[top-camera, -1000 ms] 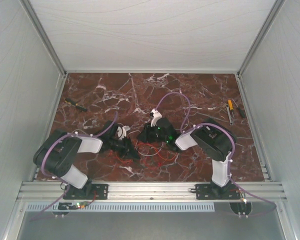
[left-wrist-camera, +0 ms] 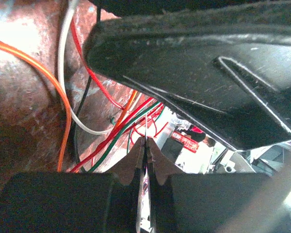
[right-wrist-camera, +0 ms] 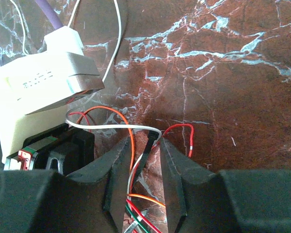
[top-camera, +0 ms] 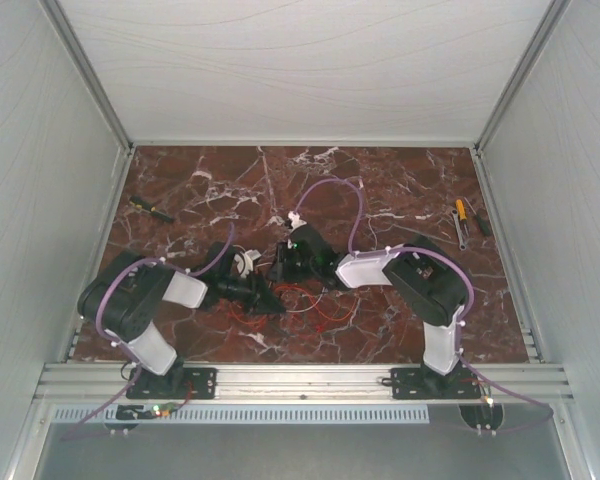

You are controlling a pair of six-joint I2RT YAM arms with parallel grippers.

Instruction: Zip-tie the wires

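A bundle of red, green, orange and white wires (right-wrist-camera: 132,179) lies on the marbled table. Along it in the right wrist view runs a short black strip (right-wrist-camera: 144,154), seemingly the zip tie; whether it loops round the wires I cannot tell. My right gripper is part open, with the wires and strip between its fingers. My left gripper is shut, its tips in front of red and green wires (left-wrist-camera: 121,130); nothing clear shows between them. A large black finger of the right gripper looms close in the left wrist view. From above, both grippers hide most of the bundle.
Left arm's wrist camera housing (right-wrist-camera: 43,82) sits close beside my right fingers. Loose red wire (top-camera: 325,318) spreads towards the front. Pliers (top-camera: 152,208) lie far left; a screwdriver (top-camera: 461,212) and wrench (top-camera: 458,230) far right. The table's back is clear.
My right gripper has shifted left in the top view, closer to the left one. The left gripper has moved slightly to the right and toward the back.
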